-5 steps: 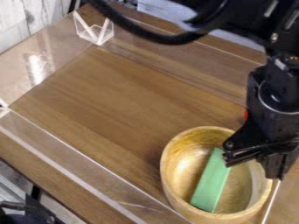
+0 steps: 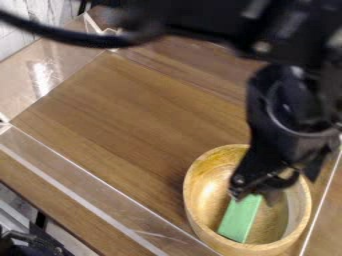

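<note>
A wooden bowl (image 2: 203, 200) sits at the lower right of the camera view. A green block (image 2: 238, 218) lies tilted inside it. My black gripper (image 2: 261, 180) hangs over the bowl's back right part, just above the upper end of the block, and covers part of the bowl. It is open; its fingers are dark and blurred, and I cannot tell whether they touch the block.
The wooden tray floor (image 2: 114, 120) is clear to the left of the bowl, bounded by clear plastic edges. A white wall (image 2: 20, 35) stands at the upper left. My arm hides the back right.
My gripper has moved left over the bowl, toward the block's upper end, and the arm now covers more of the back of the tray. The bowl and block look unmoved.
</note>
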